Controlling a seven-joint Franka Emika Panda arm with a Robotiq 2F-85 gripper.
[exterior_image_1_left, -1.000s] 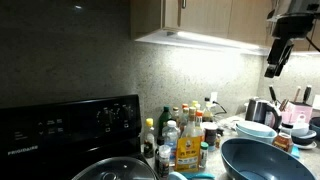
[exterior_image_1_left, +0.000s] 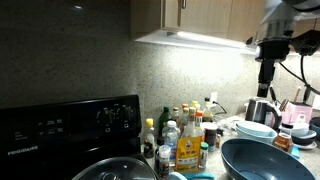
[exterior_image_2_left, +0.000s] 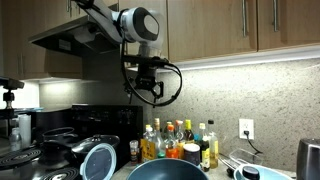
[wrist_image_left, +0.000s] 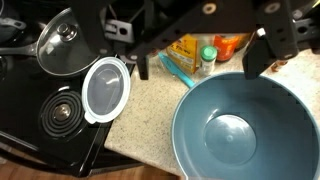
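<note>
High over the counter, my gripper stands open, its two dark fingers wide apart with nothing held between them. Below it, toward the right in the wrist view, is a large empty blue-grey bowl (wrist_image_left: 230, 142). A clear lid with a pale rim (wrist_image_left: 106, 90) lies left of the bowl, at the stove's edge. Between the two, a turquoise utensil (wrist_image_left: 178, 72) is partly covered by the gripper. From the side, the gripper (exterior_image_1_left: 265, 92) is well above the bowl (exterior_image_1_left: 262, 160), touching nothing.
Several bottles and jars (exterior_image_1_left: 188, 150) crowd the counter behind the bowl. A black stove (exterior_image_1_left: 70, 132) bears a glass-lidded pan (wrist_image_left: 62, 42). To the right are a kettle (exterior_image_1_left: 262, 115) and stacked dishes (exterior_image_1_left: 257, 130). Cabinets (exterior_image_1_left: 215, 22) hang overhead.
The bowl, bottles and stove items have not moved.
</note>
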